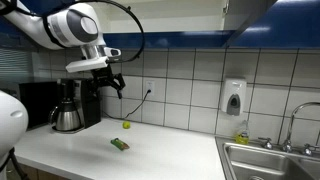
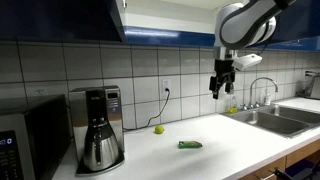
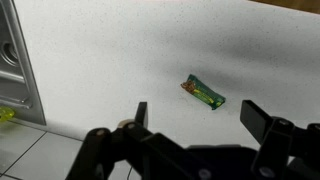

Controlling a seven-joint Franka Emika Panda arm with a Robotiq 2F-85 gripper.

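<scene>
A small green wrapped packet lies flat on the white counter. The second exterior view also has this packet near the middle of the worktop, and from the wrist the packet shows green with a brownish end. High above the counter hangs my gripper, its two fingers spread wide with nothing between them. Seen from above, the packet lies just beyond the gap between the fingertips, well below them and untouched.
A yellow-green round object rests near the back wall. The coffee maker stands at one end with a microwave beside it. At the other end are the sink and a yellow soap bottle. Counter around the packet is clear.
</scene>
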